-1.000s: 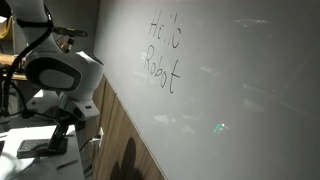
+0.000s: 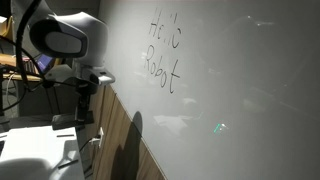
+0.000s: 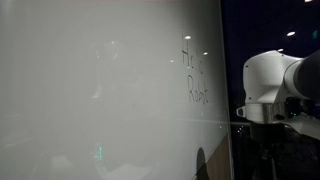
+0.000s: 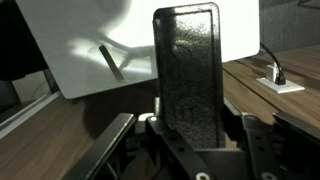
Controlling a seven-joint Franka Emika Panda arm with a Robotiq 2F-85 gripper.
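A dark, oblong whiteboard eraser (image 4: 190, 70) stands out in the wrist view, where my gripper is shut on its near end. In exterior view 1 the gripper (image 2: 82, 106) hangs at the left, above a white table and apart from the whiteboard (image 2: 230, 80). The handwriting "Hello Robot" (image 2: 162, 60) is in black on the board's upper left. From exterior view 2, that same writing (image 3: 196, 80) lies near the board's right edge, with the arm farther right; the fingers there are too dark to make out.
A dark marker (image 4: 111, 62) lies on the white table (image 4: 135, 30) below. Beside the table is a wall outlet with a plugged-in cable (image 4: 278, 78). Wood panelling (image 2: 128, 145) runs under the board. A small green mark (image 2: 219, 127) shows lower on the board.
The eraser was on the white table with the gripper down at it. The arm is higher now than it was about a second ago.
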